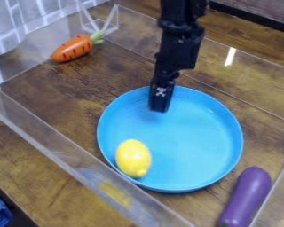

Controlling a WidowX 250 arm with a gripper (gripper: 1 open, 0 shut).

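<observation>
My gripper [161, 96] points down over the back rim of a round blue plate [186, 137], its dark fingers apart. A yellow egg-shaped object [134, 158] lies on the left front part of the plate. A toy carrot [75, 48] lies at the back left, and a purple eggplant [247, 199] lies to the right front of the plate.
A clear wall [67, 151] runs diagonally along the left front. The wooden surface [56, 89] is bare between carrot and plate and to the right of my arm. A dark blue item sits at the lower left corner.
</observation>
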